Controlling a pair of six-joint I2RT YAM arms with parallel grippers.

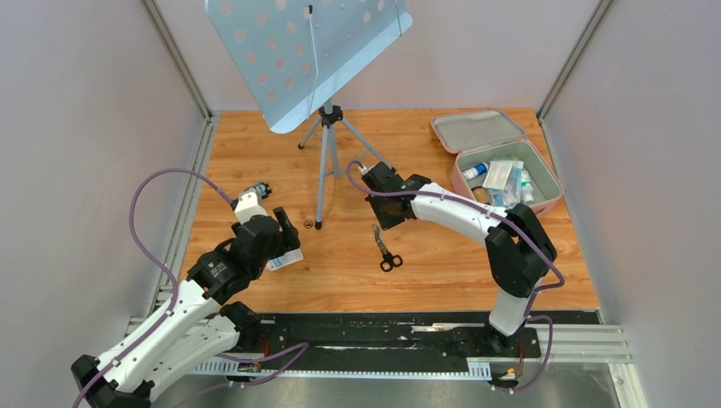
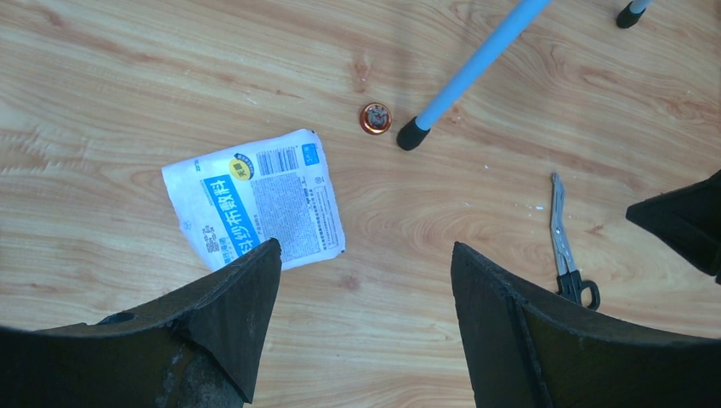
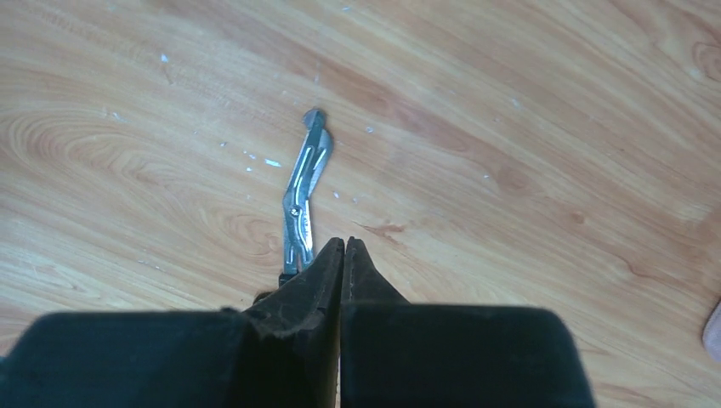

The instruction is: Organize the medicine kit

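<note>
On the bare wood lie the scissors [image 1: 387, 255], metal blades toward the back and black handles toward the front. My right gripper hangs above the table with its fingertips together and nothing between them; the scissors [image 3: 298, 204] show just left of and beyond its tips, handles mostly covered by the fingers. A white packet [image 2: 259, 204] with blue print lies flat under my left gripper, whose fingers stand wide apart and empty. At the back right, the pink medicine kit [image 1: 551, 204] has its lid open and holds boxes, bags and bottles.
A tripod [image 1: 325, 174] carrying a large light-blue board [image 1: 323, 59] stands at the back middle. Near its front foot sits a small round copper-coloured item [image 2: 375, 118]. The table is clear at front right.
</note>
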